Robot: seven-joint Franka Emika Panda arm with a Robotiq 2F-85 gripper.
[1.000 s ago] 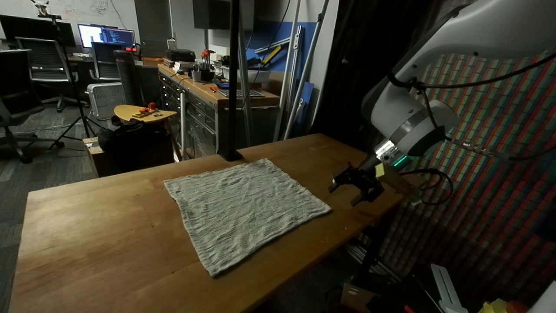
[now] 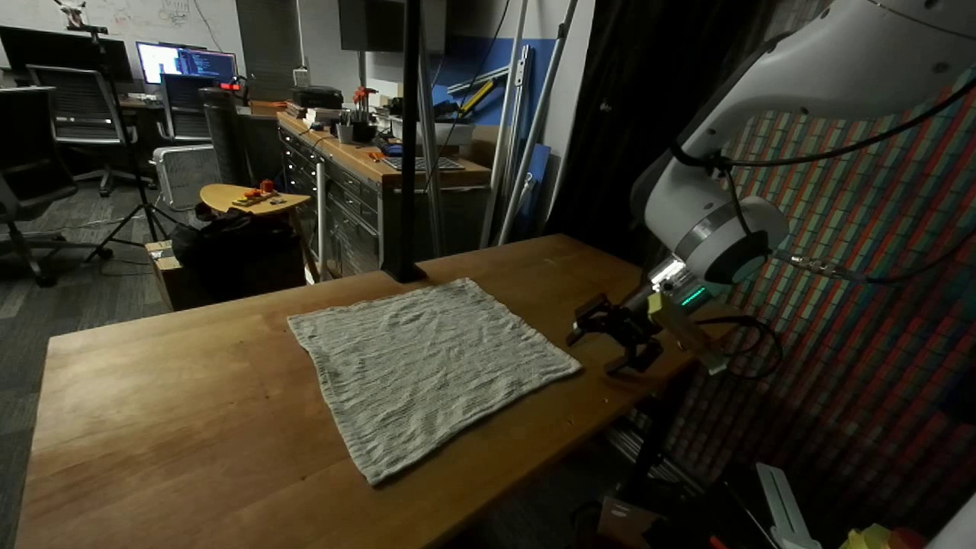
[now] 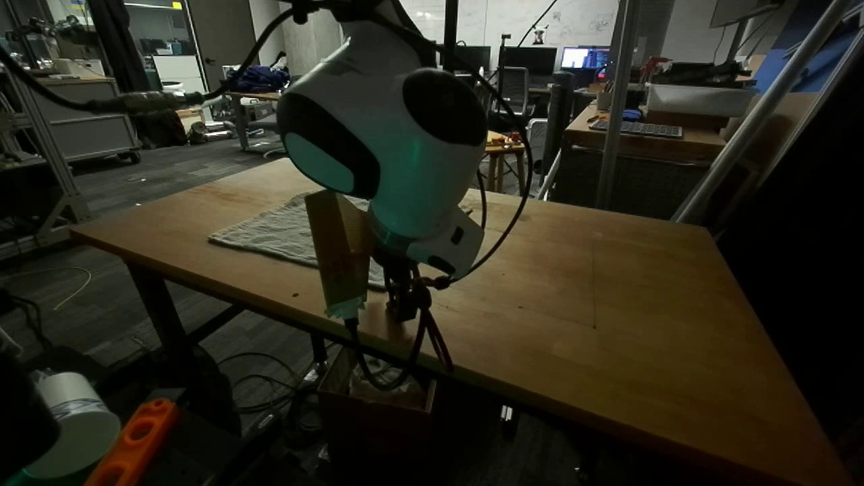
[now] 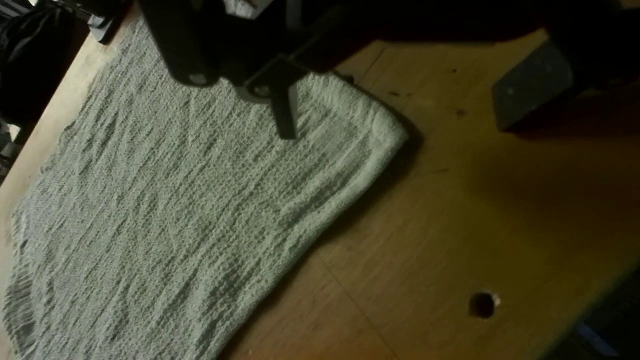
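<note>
A pale grey-green cloth [image 2: 435,366] lies spread almost flat on the wooden table, with small wrinkles. Its near-right corner points toward my gripper [image 2: 590,355], which hangs low just right of that corner, tilted, its fingers apart and empty. In the wrist view one fingertip [image 4: 286,123] appears over the cloth [image 4: 180,198] close to its corner, while the other finger [image 4: 532,84] is over bare wood; whether either touches is unclear. From the second exterior view the arm hides part of the cloth [image 3: 271,231], and the gripper's fingertips are hard to make out.
Bare table [image 2: 165,412] surrounds the cloth on the left, and more free wood [image 3: 615,308] shows in the second exterior view. A black post [image 2: 409,183] rises at the table's back edge. The table's edge runs close beside my gripper.
My gripper has moved down and slightly left, closer to the cloth's corner, and its fingers remain apart. The cloth has not moved.
</note>
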